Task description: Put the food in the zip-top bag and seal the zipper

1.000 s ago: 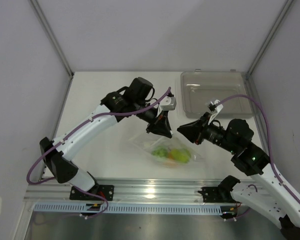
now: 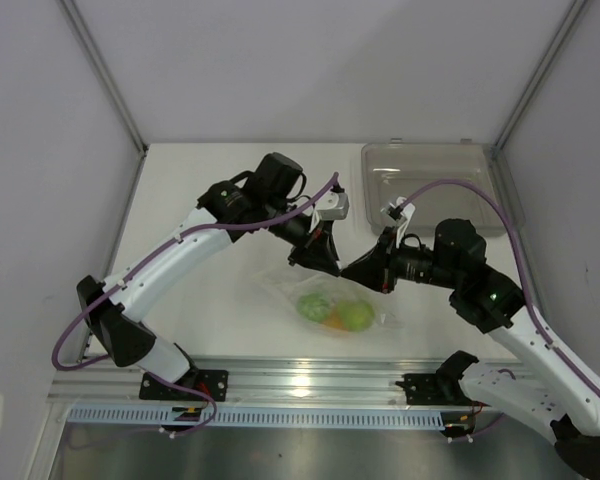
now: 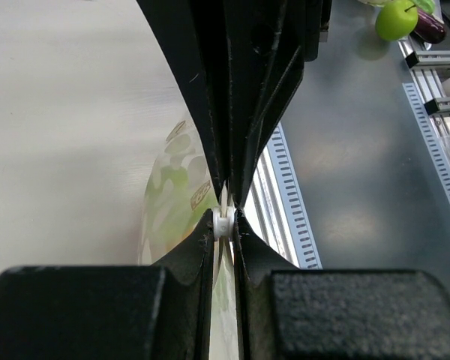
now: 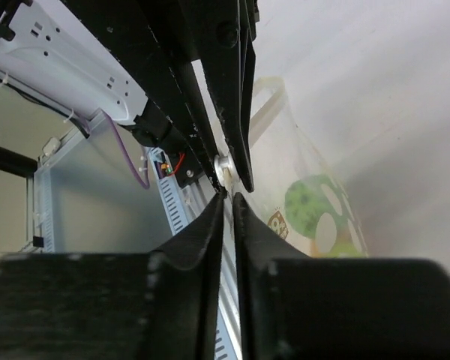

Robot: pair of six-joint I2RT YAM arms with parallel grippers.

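Note:
A clear zip top bag [image 2: 370, 300] lies on the table with food inside: green pieces [image 2: 356, 315] and an orange one [image 2: 334, 321]. Its top edge is raised at my grippers. My left gripper [image 2: 336, 270] is shut on the bag's white zipper slider [image 3: 223, 223]. Close against it, my right gripper has its fingertips almost together around the bag's edge, right beside the slider. A narrow gap shows between them; whether they pinch the film I cannot tell. The bag's front hangs below both grippers, and printed marks [image 4: 278, 223] show on it.
An empty grey bin [image 2: 420, 165] stands at the back right of the white table. Metal rails [image 2: 310, 365] run along the front edge. A green apple [image 3: 396, 19] and an eggplant [image 3: 429, 28] show in the left wrist view. The table's left side is clear.
My right gripper has come left and slightly down, meeting the left one, and its fingers have drawn closer together. The left arm has barely shifted. The food in the bag has moved a little left.

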